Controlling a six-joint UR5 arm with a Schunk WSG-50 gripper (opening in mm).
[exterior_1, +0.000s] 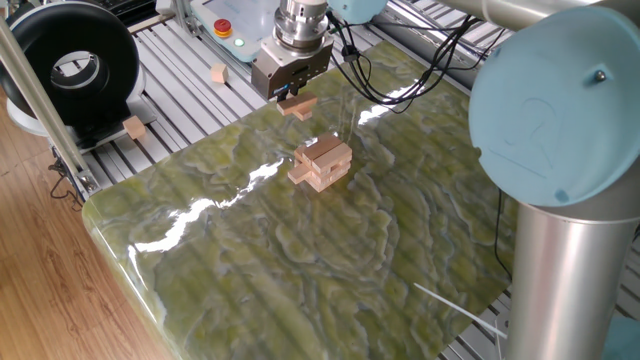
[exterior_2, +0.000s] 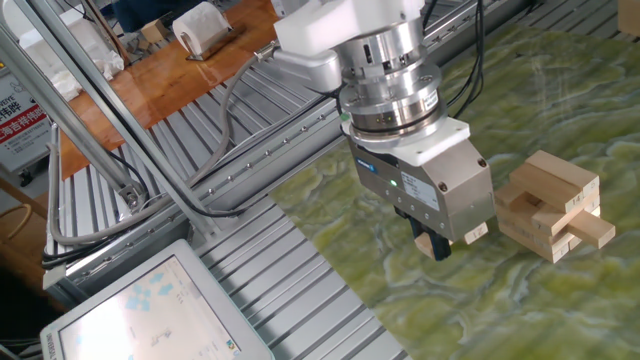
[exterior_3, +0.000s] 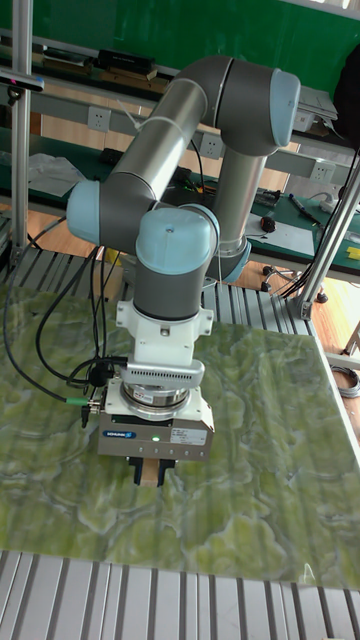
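Note:
Black fingers of my gripper (exterior_3: 157, 475) are closed against wood, which fills the gap between them. In exterior view 2 a numbered wooden end (exterior_2: 475, 235) shows to the right of the near finger (exterior_2: 441, 246). Exterior view 1 shows the held wood (exterior_1: 297, 105) under the gripper, with a stepped outline; I cannot tell whether it is one piece or two. Beside it, apart from the gripper, a small stack of wooden blocks (exterior_1: 322, 160) stands on the green marbled table, one block jutting from its side.
Two loose blocks lie away from the stack, one on the slatted frame (exterior_1: 219, 73) and one near the black ring (exterior_1: 134, 128). A control panel (exterior_2: 150, 310) with a red button sits beside the table. The green surface (exterior_1: 250, 270) is largely clear; cables hang near the wrist.

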